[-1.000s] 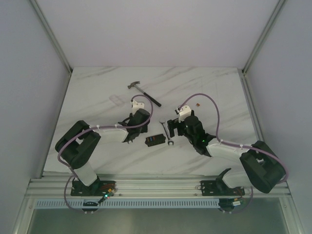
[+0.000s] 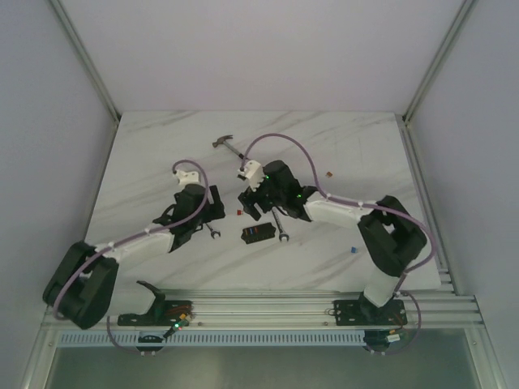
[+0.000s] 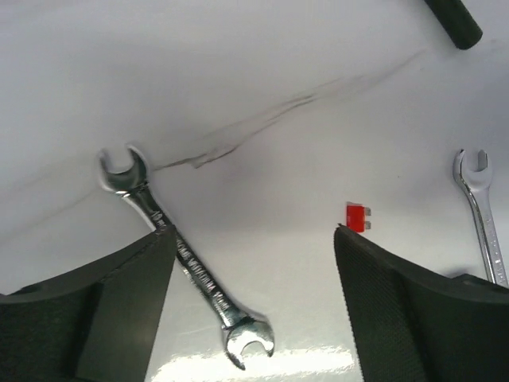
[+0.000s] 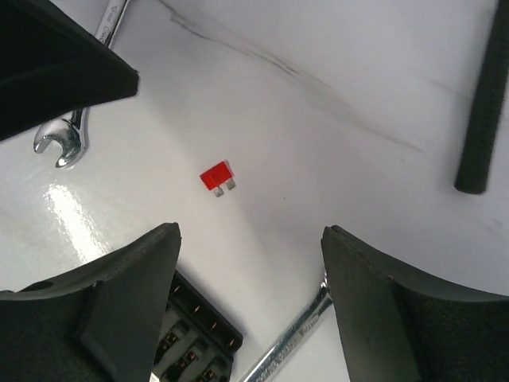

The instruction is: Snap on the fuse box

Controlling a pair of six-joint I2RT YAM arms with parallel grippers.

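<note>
The black fuse box (image 2: 258, 232) lies on the table between my arms; its corner shows low in the right wrist view (image 4: 199, 334). A small red fuse (image 2: 239, 212) lies behind it, also in the left wrist view (image 3: 355, 217) and right wrist view (image 4: 215, 177). My left gripper (image 2: 212, 203) is part open over a wrench, visible between its fingers. My right gripper (image 2: 251, 203) hovers just behind the fuse box, part open, with the table showing between its fingers.
A hammer (image 2: 230, 146) lies at the back. Wrenches (image 2: 280, 228) lie either side of the fuse box. Small orange (image 2: 329, 174) and blue (image 2: 353, 250) pieces lie to the right. The table's back is mostly clear.
My left arm has moved left, away from the middle. My right arm has swung left toward the middle, above and behind the fuse box.
</note>
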